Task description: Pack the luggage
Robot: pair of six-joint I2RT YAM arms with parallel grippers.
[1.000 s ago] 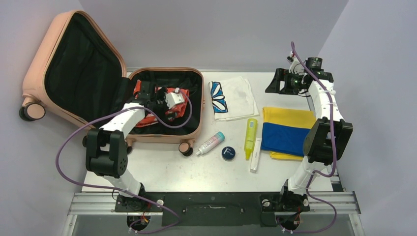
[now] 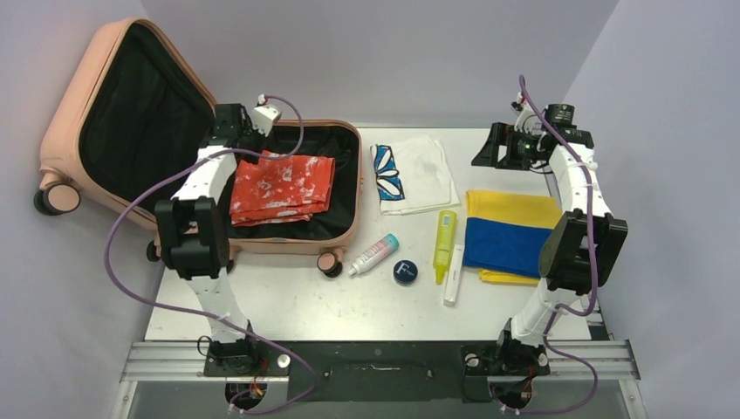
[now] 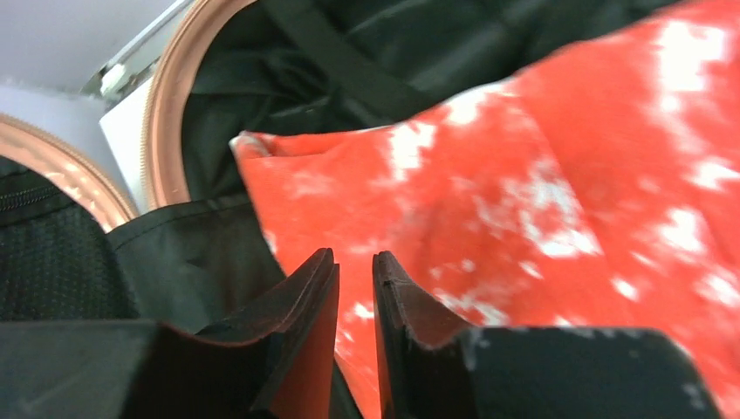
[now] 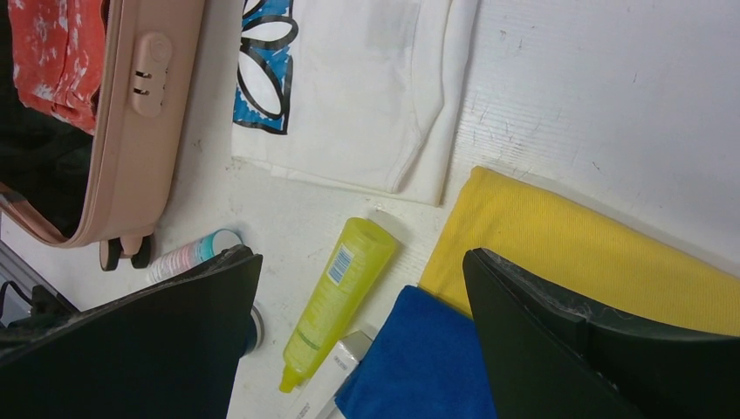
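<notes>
The open peach suitcase (image 2: 297, 247) holds a folded red-and-white cloth (image 2: 279, 188), whose corner fills much of the left wrist view. My left gripper is over the cloth's left part, fingertips slightly apart, nothing visible held. My right gripper hangs open above the table's right side. On the table lie a white cloth with a blue flower print (image 2: 419, 175), a yellow cloth (image 2: 510, 202), a blue cloth (image 2: 502, 244), a green bottle (image 2: 445, 236), a spray tube (image 2: 377, 253), a dark round tin (image 2: 405, 272) and a white box (image 2: 453, 281).
The suitcase lid (image 2: 61, 113) leans open on the left. Grey walls enclose the back and sides. The table's front strip (image 2: 349, 314) is clear.
My left gripper has moved from over the middle of the red cloth toward the back left, uncovering the cloth. The right arm is practically unchanged.
</notes>
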